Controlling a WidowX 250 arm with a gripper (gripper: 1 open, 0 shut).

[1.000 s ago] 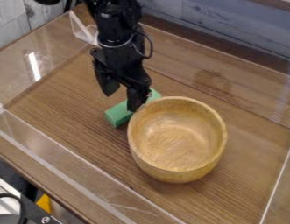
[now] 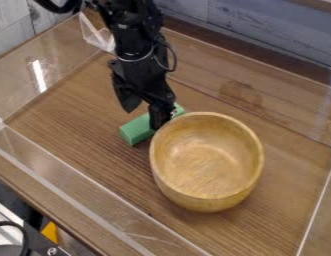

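Observation:
My black gripper (image 2: pixel 145 109) reaches down from the top centre over a green rectangular object (image 2: pixel 136 130) lying on the wooden table (image 2: pixel 61 140). The gripper stands open, one finger at the left and the other at the right near the green object. A large yellow bowl (image 2: pixel 207 164) sits just to the right and front, partly in front of the green object.
The back and right of the table are mostly clear, as is the left. Dark and yellow parts at the bottom left edge are too cropped to identify.
The gripper has shifted slightly, its left finger a little lower and further right. The green object and bowl look nearly unchanged.

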